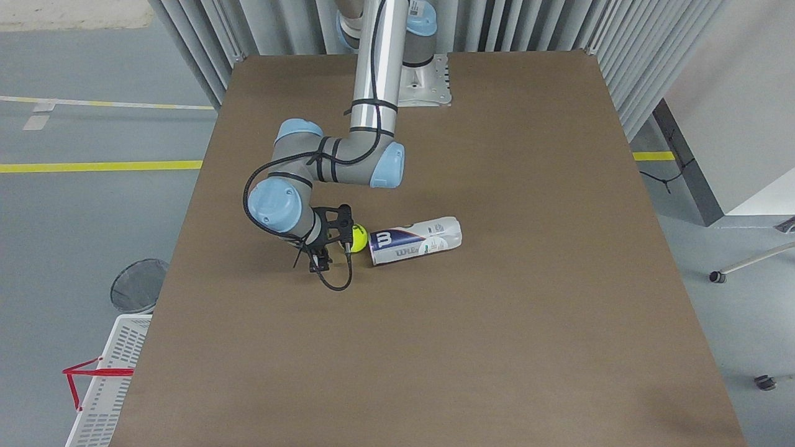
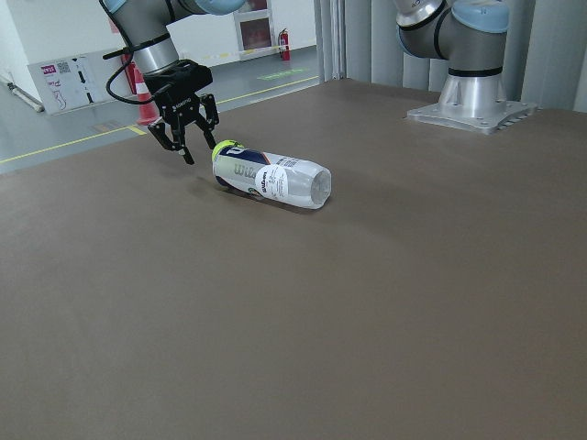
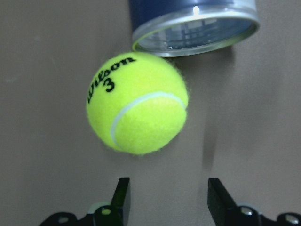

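Note:
A yellow Wilson tennis ball (image 3: 136,108) rests on the brown table at the mouth of a clear and white ball can (image 1: 415,239), which lies on its side; in the left view the can (image 2: 275,179) hides most of the ball. My gripper is open and empty, its fingers just short of the ball in the wrist view. In the front view the gripper (image 1: 328,246) is left of the can, partly covering the ball.
The brown table (image 1: 522,320) is otherwise clear. My arm's base (image 2: 468,115) stands at the back. A white crate (image 1: 112,402) and mesh bin are on the floor beyond the left edge.

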